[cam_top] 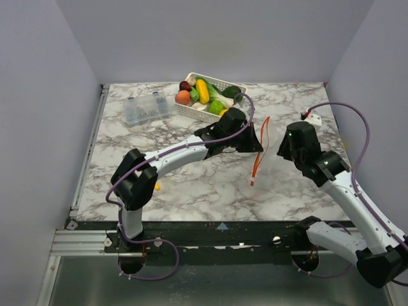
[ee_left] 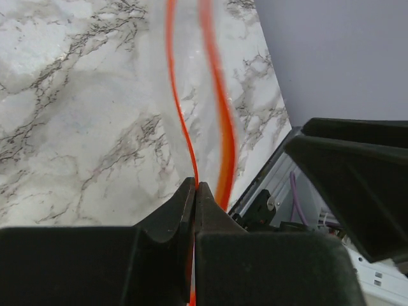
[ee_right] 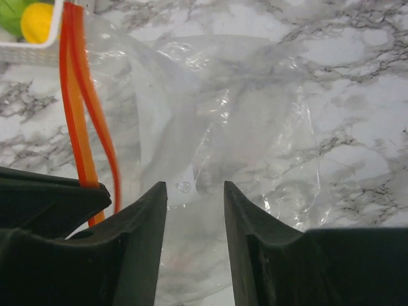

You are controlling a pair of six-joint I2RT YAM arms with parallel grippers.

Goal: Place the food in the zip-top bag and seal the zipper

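The clear zip top bag stands out over the marble table, its orange zipper edges lying close together with a narrow gap. One thin orange edge runs between the closed fingertips of my left gripper, which is shut on it. The other edge hangs free alongside. To the right of the zipper, my right gripper is parted. In the right wrist view no rim lies between its fingers, and the crumpled clear film shows beyond them. A small orange food piece lies at the table's left.
A white basket of vegetables and fruit stands at the back. Left of it is a clear plastic container. The table's front middle is clear; my left arm crosses its left half.
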